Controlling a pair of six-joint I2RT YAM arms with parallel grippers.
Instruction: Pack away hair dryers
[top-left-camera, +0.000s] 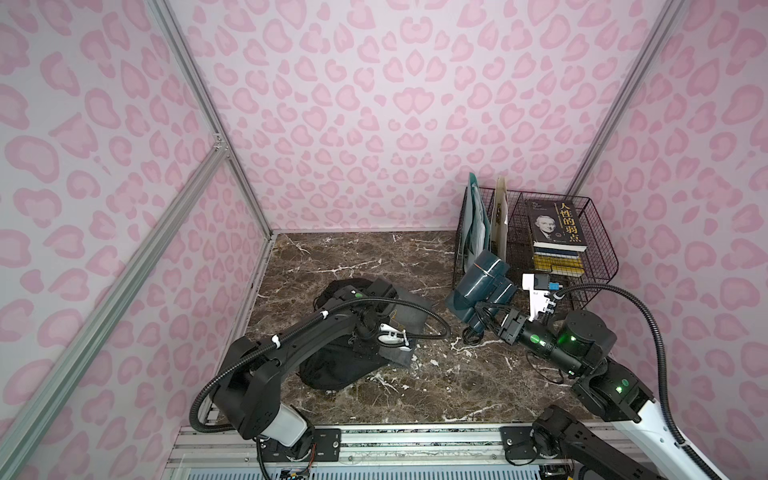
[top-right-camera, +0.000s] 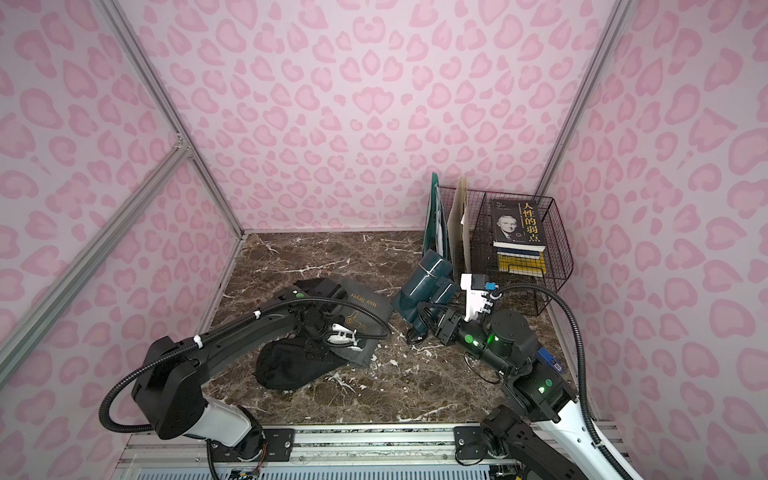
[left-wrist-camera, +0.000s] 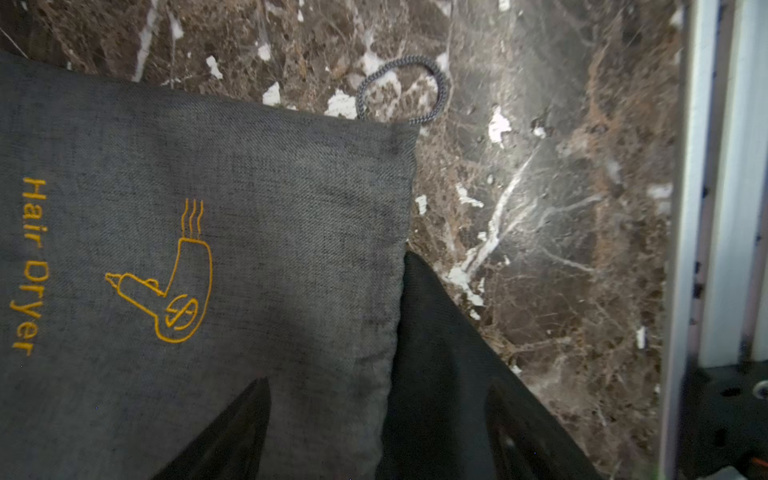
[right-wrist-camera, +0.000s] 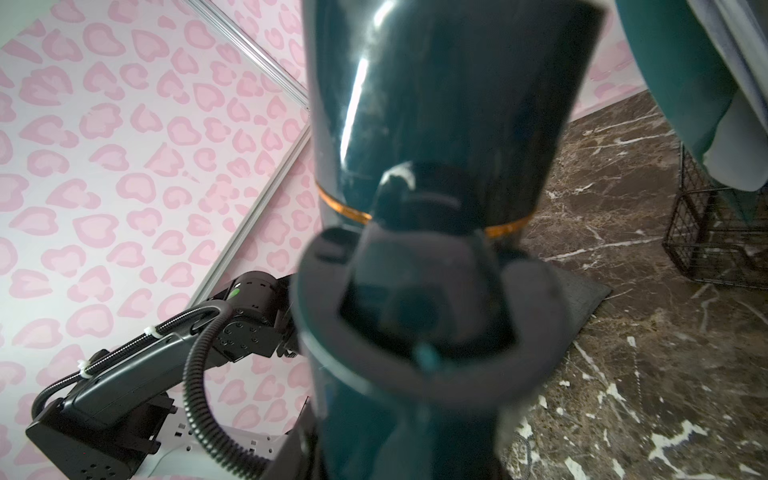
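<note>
A glossy dark teal hair dryer (top-left-camera: 481, 281) with a copper ring is held above the table by my right gripper (top-left-camera: 489, 313), which is part open around it. In the right wrist view the hair dryer (right-wrist-camera: 432, 120) fills the middle and hides most of the fingers. The flat grey pouch (left-wrist-camera: 304, 216), marked with yellow "Hair Dryer" lettering and a dryer drawing, lies on the table. My left gripper hangs over the pouch and black cloth, its fingers spread and nothing visible between them. The left arm covers part of the pouch in the top left view.
Black cloth bags (top-right-camera: 292, 362) lie beside and under the pouch. At the back right stands a wire basket (top-left-camera: 604, 240) with folders (top-left-camera: 475, 220) and books (top-left-camera: 556, 228). The table's back left (top-left-camera: 352, 254) is bare.
</note>
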